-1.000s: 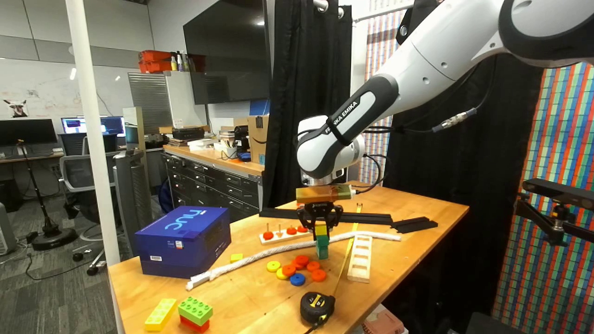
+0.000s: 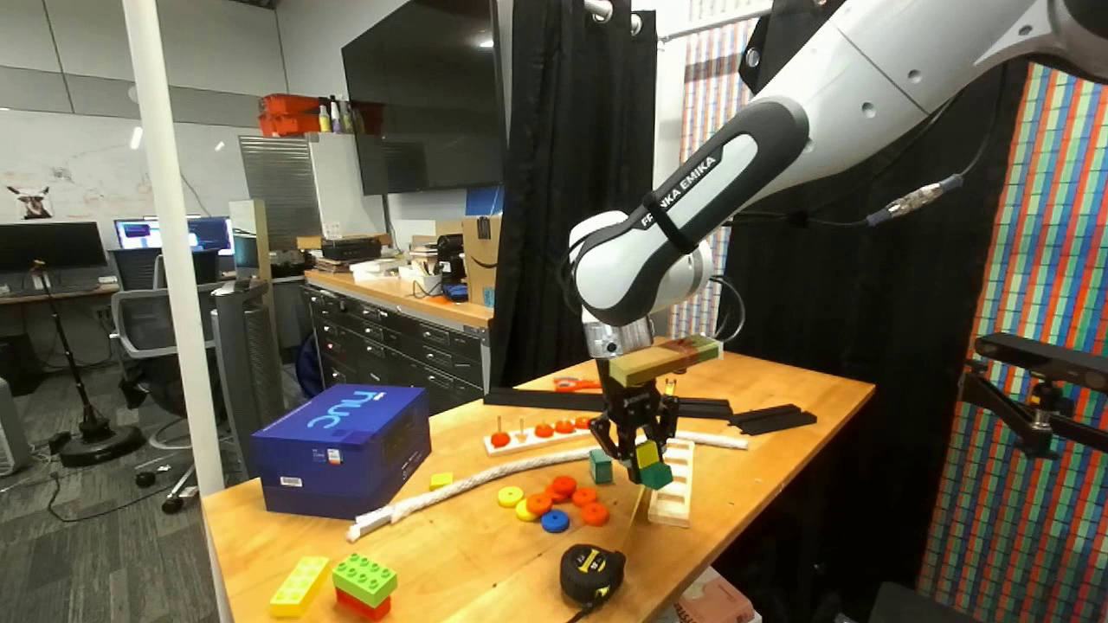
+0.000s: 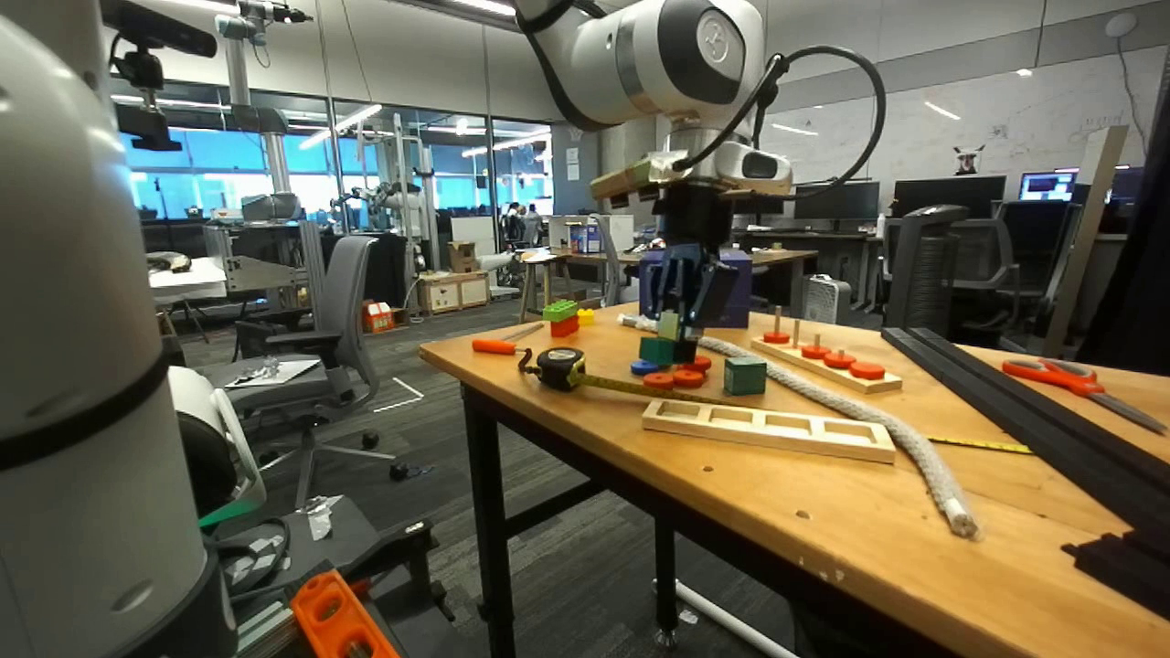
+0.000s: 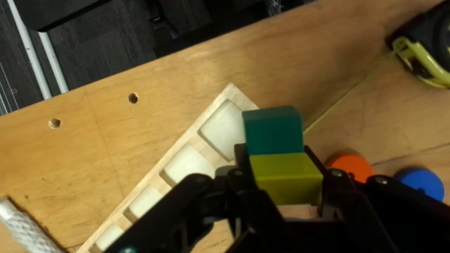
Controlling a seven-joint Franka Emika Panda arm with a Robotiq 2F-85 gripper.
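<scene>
My gripper is shut on a yellow block (image 4: pixel 287 177), one finger on either side. A dark green block (image 4: pixel 274 130) is joined to the yellow one at its far end and extends beyond the fingertips. In exterior view 1 the held pair, yellow block (image 2: pixel 648 453) over green block (image 2: pixel 655 476), hangs tilted by the wooden slotted tray (image 2: pixel 670 516). In the wrist view the green end overlaps the tray's (image 4: pixel 230 90) end compartment; contact cannot be told. Another green block (image 3: pixel 745 375) stands on the table behind the tray (image 3: pixel 768 428).
Orange, yellow and blue rings (image 2: pixel 556 521) lie left of the tray. A tape measure (image 2: pixel 592 573) sits nearer the front with its blade out. A white rope (image 2: pixel 467 490), a peg board (image 2: pixel 535 436) and a blue box (image 2: pixel 343 448) occupy the far side.
My gripper has moved right toward the tray and tilted, carrying the yellow block and one green block. The other green block, beneath them about a second ago, is now apart from them on the table.
</scene>
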